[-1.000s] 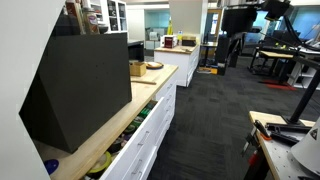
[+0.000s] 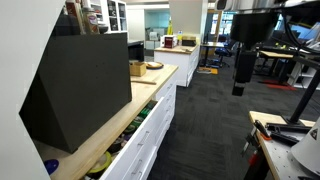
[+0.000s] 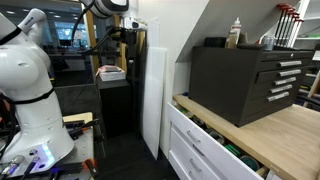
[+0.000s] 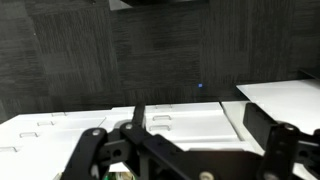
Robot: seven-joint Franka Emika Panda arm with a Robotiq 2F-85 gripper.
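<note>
My gripper point(image 2: 224, 84) hangs over open floor to the right of the white drawer cabinet in exterior view 1. Its two black fingers stand well apart, with nothing between them. In the wrist view, dark fingers point(image 4: 270, 135) frame the bottom edge, and the white drawer fronts point(image 4: 170, 123) lie below the dark floor. A top drawer point(image 2: 138, 143) is pulled out, with green and other small items point(image 2: 122, 141) inside. Exterior view 2 shows the same drawer point(image 3: 205, 145) from the other side, with the gripper point(image 3: 111, 33) high at the upper left.
A dark metal drawer box point(image 3: 245, 82) stands on the wooden countertop point(image 3: 265, 128). A white panel point(image 3: 154, 85) rises beside the cabinet. In exterior view 1, a small wooden box point(image 2: 137, 69) sits farther along the counter, and a red-and-black object point(image 2: 282, 130) lies at right. The carpet point(image 2: 195, 135) is clear.
My gripper has come lower in exterior view 1 and appears larger, with its fingers more plainly in view. The drawer and counter items have not moved.
</note>
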